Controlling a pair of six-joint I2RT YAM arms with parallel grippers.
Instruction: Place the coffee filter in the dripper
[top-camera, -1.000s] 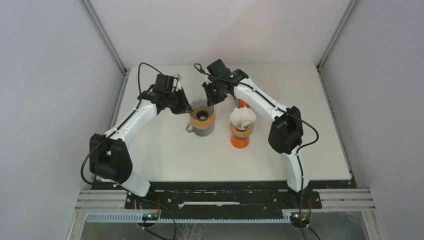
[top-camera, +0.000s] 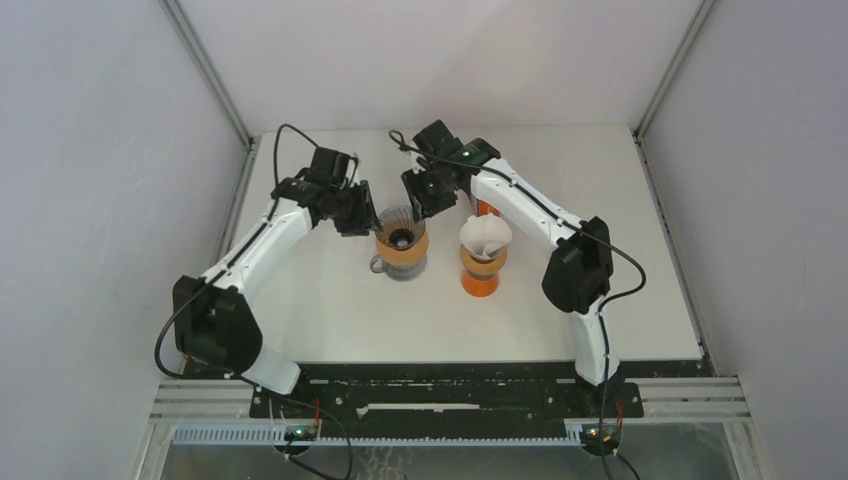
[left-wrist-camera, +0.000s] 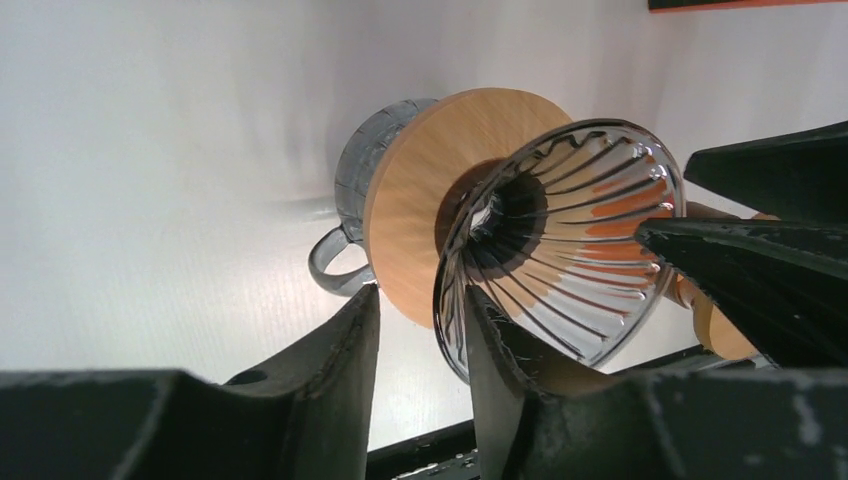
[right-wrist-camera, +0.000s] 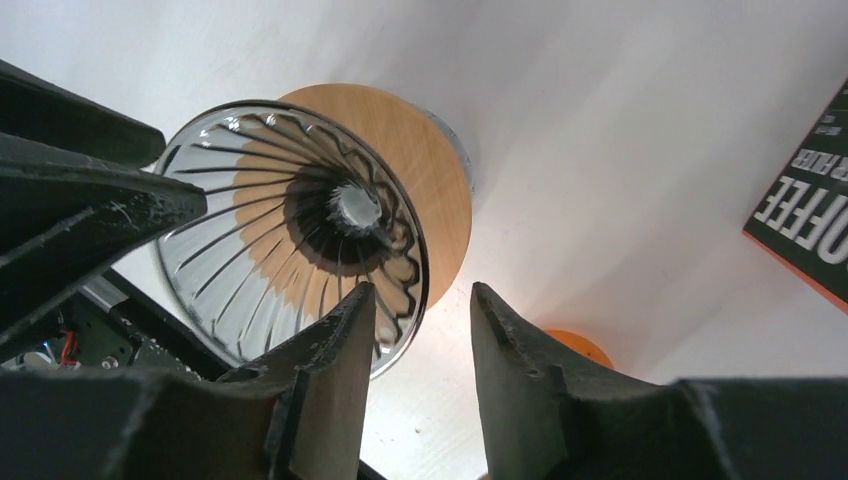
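The clear ribbed dripper (top-camera: 405, 218) sits with its wooden collar (top-camera: 403, 256) on a glass server (top-camera: 405, 272). In the left wrist view, my left gripper is open at the dripper's rim, with the rim passing between its parted fingers. My right gripper stands open on the opposite side, the rim also between its fingers and clear of both. The white coffee filter (top-camera: 486, 236) rests in a holder to the right of the dripper. Inside the dripper there is no filter.
The filter's holder has a wooden ring (top-camera: 500, 262) and an orange base (top-camera: 480, 285). A dark box with white lettering (right-wrist-camera: 815, 200) lies behind, partly under the right arm. The server's handle (left-wrist-camera: 328, 262) sticks out leftward. Free table lies in front.
Both grippers' fingers have spread apart around the rim. The dripper and server have shifted slightly left and toward the front. The filter has stayed put.
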